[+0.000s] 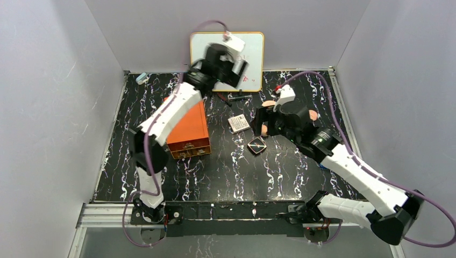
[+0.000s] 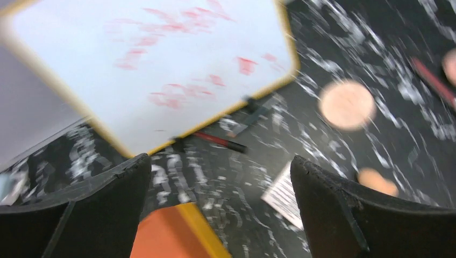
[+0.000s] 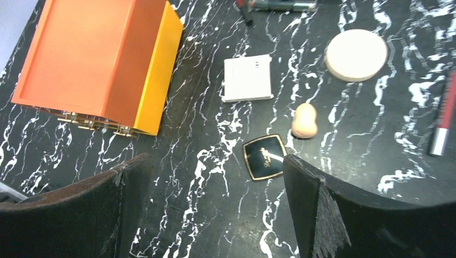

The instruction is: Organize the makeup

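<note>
An orange drawer box (image 1: 185, 121) with two drawer fronts stands left of centre. My left gripper (image 1: 234, 72), motion-blurred, is raised over the whiteboard's front, open and empty. My right gripper (image 1: 261, 121), open and empty, hangs over the makeup on the right. Below it lie a white square compact (image 3: 247, 78), a black square compact (image 3: 264, 157), a peanut-shaped sponge (image 3: 304, 121), a round pale puff (image 3: 356, 55) and a red-and-silver tube (image 3: 446, 110). A dark-and-red stick (image 2: 226, 143) and a grey tube (image 2: 251, 118) lie in front of the whiteboard.
The whiteboard (image 1: 253, 48) with red writing leans at the back wall. A small pale-blue item (image 1: 142, 78) lies at the back left. The table's front and left areas are otherwise clear. Grey walls enclose the sides and back.
</note>
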